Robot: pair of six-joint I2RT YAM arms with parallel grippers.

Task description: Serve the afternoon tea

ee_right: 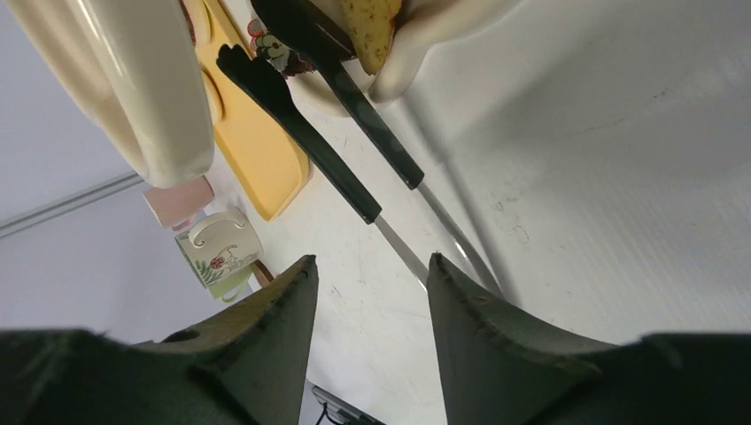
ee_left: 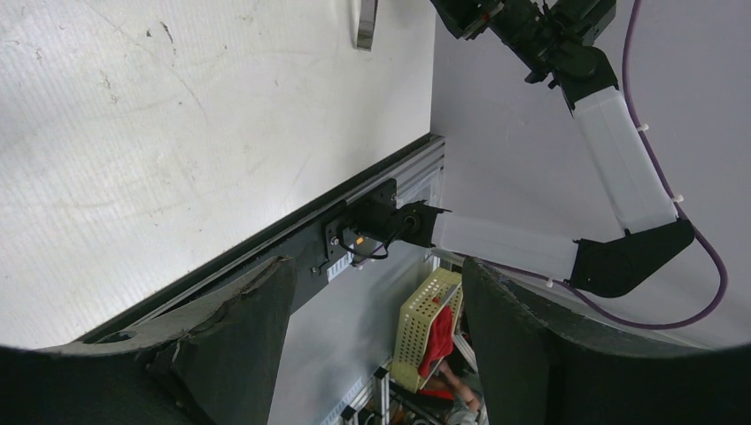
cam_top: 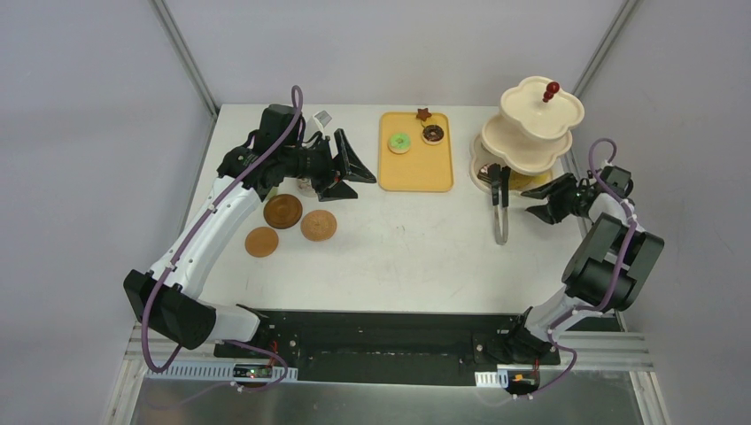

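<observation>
Black-ended metal tongs (cam_top: 499, 217) lean with their dark ends over the lowest tier (cam_top: 479, 165) of a cream three-tier stand (cam_top: 542, 93). My right gripper (cam_top: 529, 198) is just right of the tongs, its fingers apart and holding nothing. In the right wrist view the tongs (ee_right: 323, 159) lie beyond the fingertips, with a yellow cake piece (ee_right: 370, 31) on the tier near their dark ends. Over the left side of the table, my left gripper (cam_top: 366, 189) stands open and empty. A yellow tray (cam_top: 416, 180) carries a green donut (cam_top: 399, 142) and a chocolate donut (cam_top: 432, 134).
Round wooden coasters (cam_top: 319, 225) lie at the left, under the left arm. A pink mug (ee_right: 180, 202) and a white patterned mug (ee_right: 221, 246) show in the right wrist view. The table's front middle is clear.
</observation>
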